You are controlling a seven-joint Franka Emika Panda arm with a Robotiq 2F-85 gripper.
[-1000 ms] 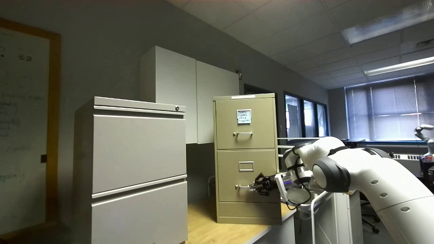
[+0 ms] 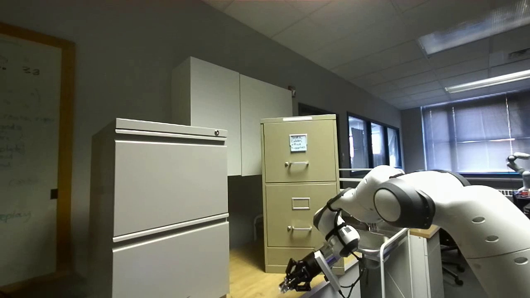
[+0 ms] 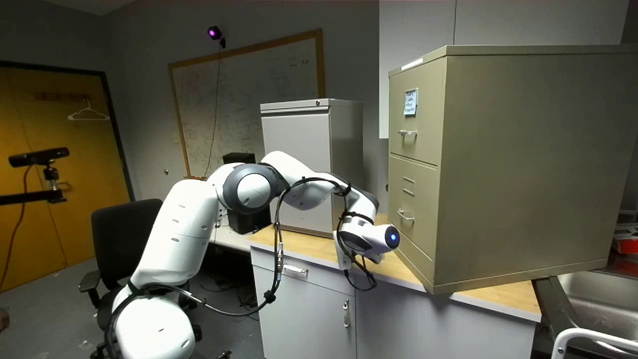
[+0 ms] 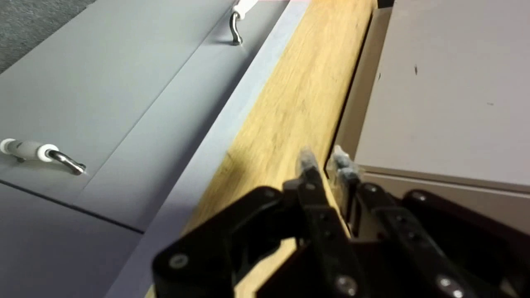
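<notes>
In the wrist view my gripper stands slightly open, a narrow gap between its two whitish fingertips and nothing seen in it. Below the tips is the wooden countertop [image 4: 293,79], with a grey filing cabinet [image 4: 452,94] close on the right. Exterior view 1 has the gripper [image 2: 285,288] low over the counter, pointing down and left, in front of the beige filing cabinet [image 2: 300,198]. The light grey filing cabinet [image 2: 169,188] is to its left. In exterior view 2 the arm's wrist [image 3: 368,236] hides the gripper.
Base cabinets with a drawer handle [image 3: 295,271] and a door handle [image 3: 347,313] stand beneath the counter. To the right are a sink [image 3: 598,299] and a white metal rail [image 3: 598,335]. An office chair [image 3: 122,239] is left of the arm.
My gripper has moved down and to the left in exterior view 1, away from in front of the beige cabinet's lower drawer handle. It now tilts downward. Both filing cabinets look unmoved.
</notes>
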